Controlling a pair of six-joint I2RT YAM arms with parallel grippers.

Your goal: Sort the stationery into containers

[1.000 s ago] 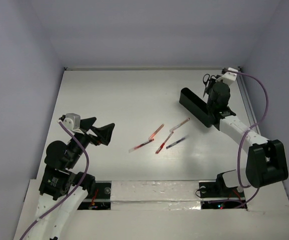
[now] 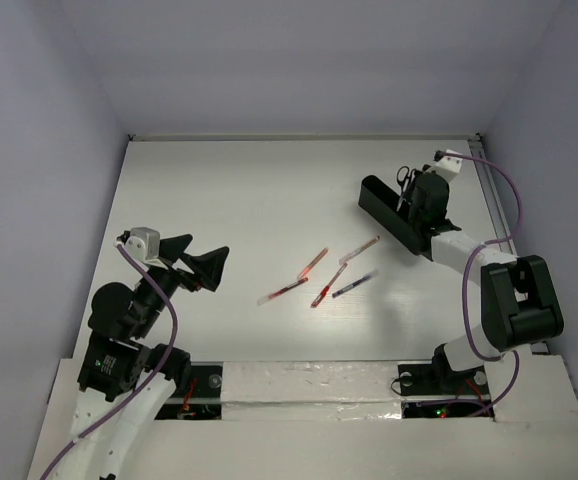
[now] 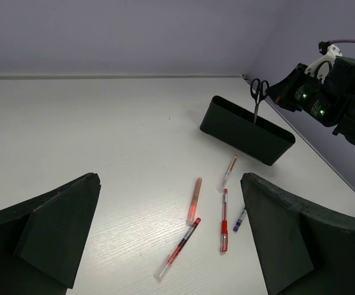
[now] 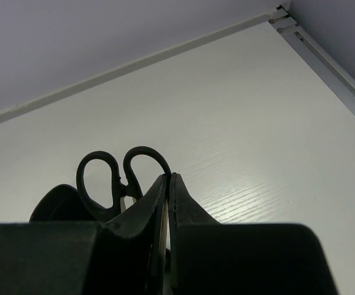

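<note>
A black oblong container (image 3: 245, 138) stands at the back right of the white table. Black-handled scissors (image 4: 97, 203) are upright over it, blade reaching down inside, with my right gripper closed around them at the handles. My left gripper hangs open at the left, empty. Several pens lie loose at the middle right: a red pen (image 3: 224, 221), a red-and-clear pen (image 3: 177, 249), an orange pen (image 3: 195, 200), a pale pen (image 2: 359, 248) and a blue pen (image 2: 354, 284).
The table (image 2: 199, 180) is otherwise clear across its back and left-middle. Walls rise at the back and both sides, the right one close to my right arm.
My right gripper has moved with the scissors slightly toward the front-left, and the scissors now sit deeper in the container. The left arm and pens are unchanged.
</note>
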